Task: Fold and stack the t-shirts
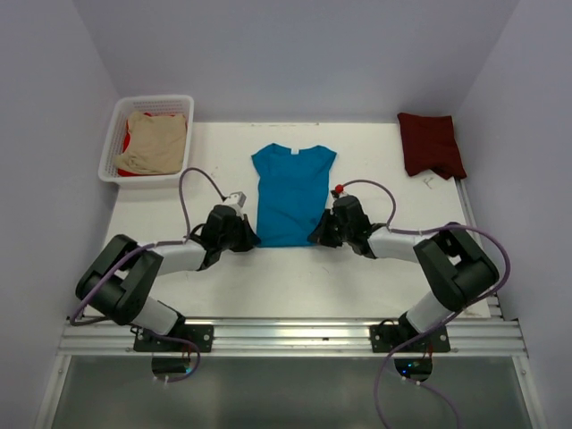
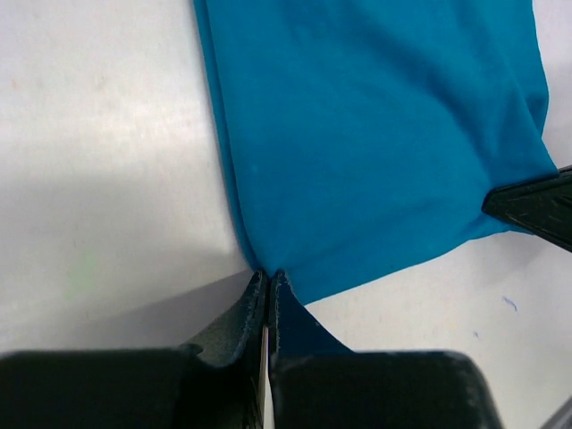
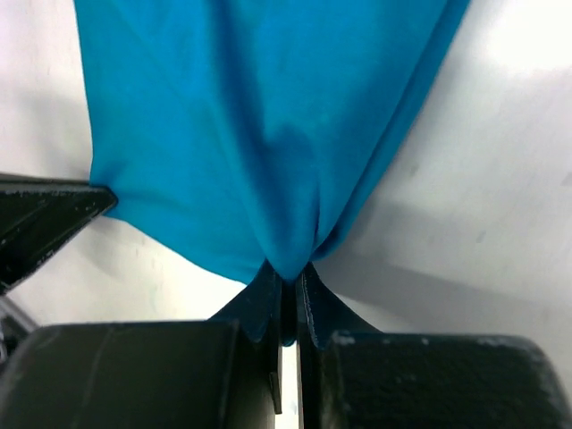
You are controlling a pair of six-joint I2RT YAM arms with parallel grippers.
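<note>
A teal t-shirt [image 1: 293, 197] lies on the table, its sleeves toward the back and its bottom hem toward me. My left gripper is shut on the hem's left bottom corner. At the other end of the hem my right gripper is shut on the right bottom corner, where the cloth bunches into folds running up from the fingertips. The hem stretches between the two grippers, a little slack in the middle. A folded dark red t-shirt [image 1: 431, 143] rests at the back right.
In the back left corner stands a white basket [image 1: 109, 147] holding a beige cloth [image 1: 156, 143] and something red. Bare white table [image 1: 268, 286] lies in front of the hem and to both sides of the shirt.
</note>
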